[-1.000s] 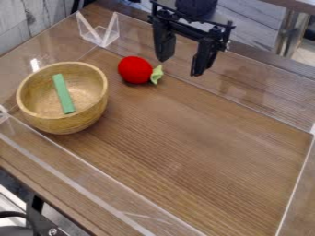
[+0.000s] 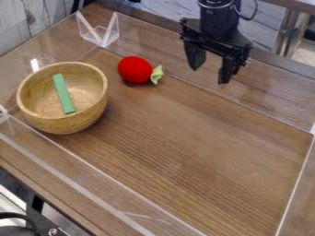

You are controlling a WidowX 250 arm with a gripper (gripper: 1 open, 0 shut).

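Observation:
My black gripper hangs over the back right of the wooden table, its two fingers apart and pointing down. A red round object with a small green top lies to its left. A yellow bowl at the left holds a pale green stick.
A white wire-like or clear object stands at the back left. Cables run along the lower left edge. The middle and front right of the table are clear.
My gripper and arm have moved down and to the right, away from the camera, and appear smaller. The red object and the bowl have not moved.

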